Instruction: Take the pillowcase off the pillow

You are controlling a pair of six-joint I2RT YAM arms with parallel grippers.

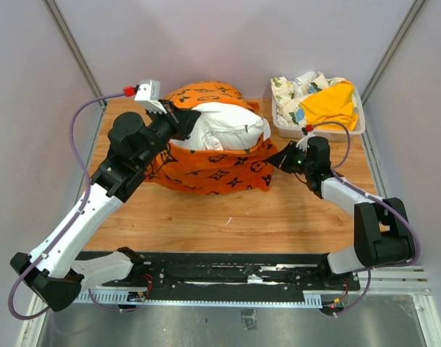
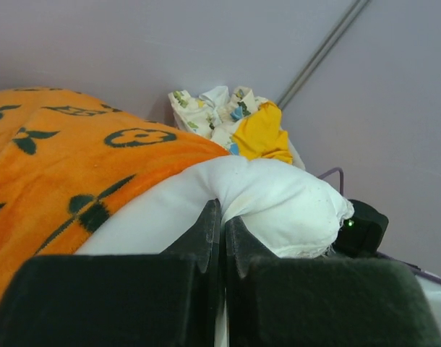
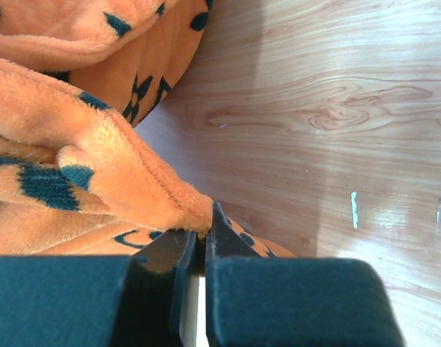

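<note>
An orange pillowcase (image 1: 213, 172) with dark patterns lies around a white pillow (image 1: 231, 129), whose upper side shows through the case's opening. In the left wrist view, white pillow fabric (image 2: 228, 186) is pinched at the fingertips of my left gripper, which is shut on it. The pillow's white corner bulges out past the fingers. My right gripper is shut on the edge of the orange pillowcase (image 3: 144, 181), at the pillowcase's right side in the top view. Orange cloth hangs in folds from those fingertips.
A white bin (image 1: 318, 133) with patterned and yellow cloths (image 1: 330, 103) stands at the back right. Bare wooden table (image 1: 220, 231) lies in front of the pillow. Walls enclose the left, back and right sides.
</note>
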